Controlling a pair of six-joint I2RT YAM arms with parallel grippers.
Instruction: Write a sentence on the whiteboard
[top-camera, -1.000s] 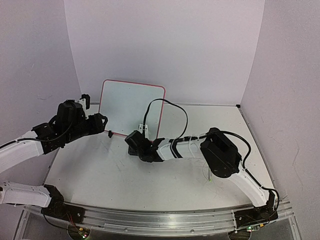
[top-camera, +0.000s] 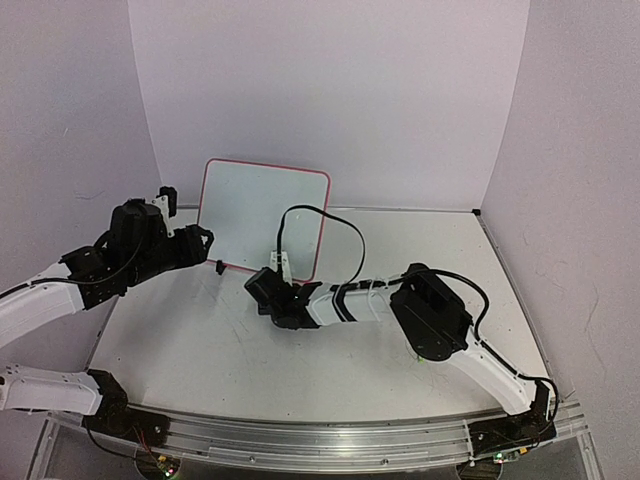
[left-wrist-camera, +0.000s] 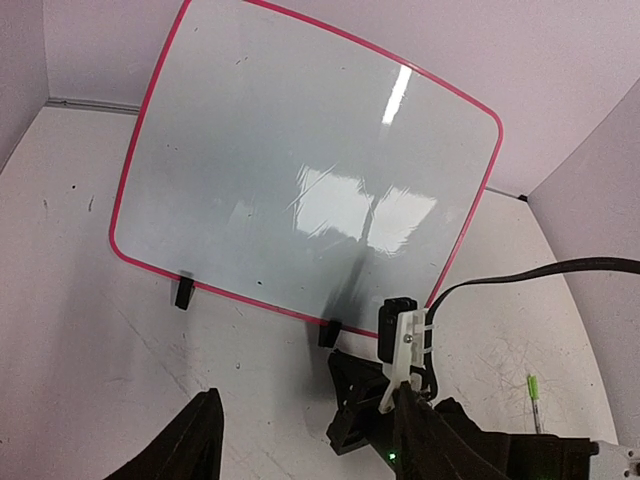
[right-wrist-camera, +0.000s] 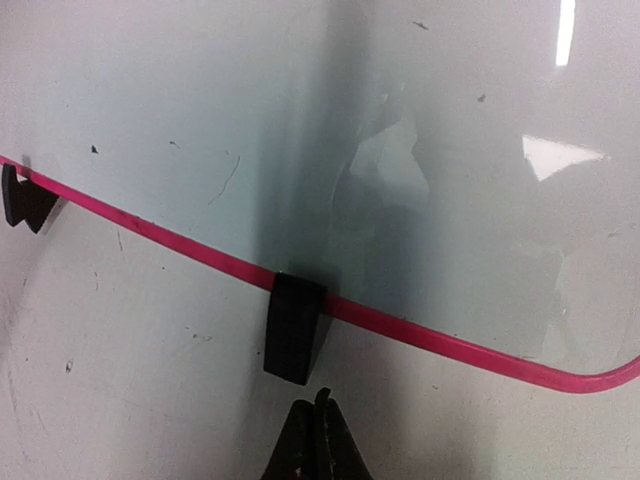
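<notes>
The blank whiteboard (top-camera: 262, 210) with a pink-red rim leans at the back of the table, resting on black feet. A pen (left-wrist-camera: 533, 392) with a green end lies on the table at the right of the left wrist view; the right arm covers most of it from above. To the left of the board hangs my left gripper, its fingers wide apart and empty. My right gripper is just in front of the board's lower edge, beside a black foot (right-wrist-camera: 294, 328); its fingers are together, with nothing seen between them.
My right arm (top-camera: 350, 303) stretches across the middle of the table, its cable (top-camera: 362, 250) looping above. The front of the table (top-camera: 230, 370) is clear. Side walls close in the space left and right.
My right arm has shifted slightly left and toward the front, now covering most of the pen in the top view. The left arm is almost still.
</notes>
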